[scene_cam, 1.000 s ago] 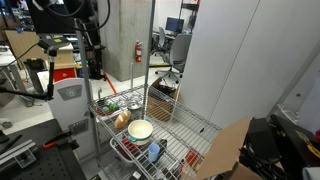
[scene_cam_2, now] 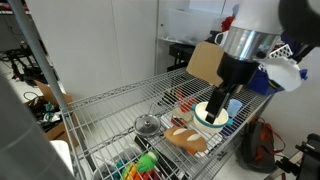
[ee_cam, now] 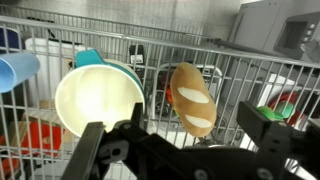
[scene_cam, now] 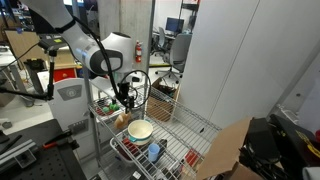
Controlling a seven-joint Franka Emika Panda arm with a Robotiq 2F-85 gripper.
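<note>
A brown bread loaf with pale patches [ee_cam: 193, 97] lies on the wire rack [scene_cam_2: 95, 112]. My gripper stands open above it, one dark finger [ee_cam: 125, 145] to each side in the wrist view, with nothing held. In exterior view 1 the gripper [scene_cam: 126, 104] hangs over the loaf [scene_cam: 123, 119]; the exact height between them is hard to tell. Beside the loaf sits a cream bowl with a teal rim [ee_cam: 98, 100], near the left finger. A blue cup [ee_cam: 14, 70] is past the bowl.
A metal pot with a lid [scene_cam_2: 148, 126] and green and red vegetables [scene_cam_2: 146, 163] share the rack. Two open cardboard boxes [scene_cam: 226, 150] stand along it. Bare wire mesh lies in the rack's middle.
The arm has come down and to the right from high at the left, and the gripper is now over the loaf. The objects on the rack have not moved.
</note>
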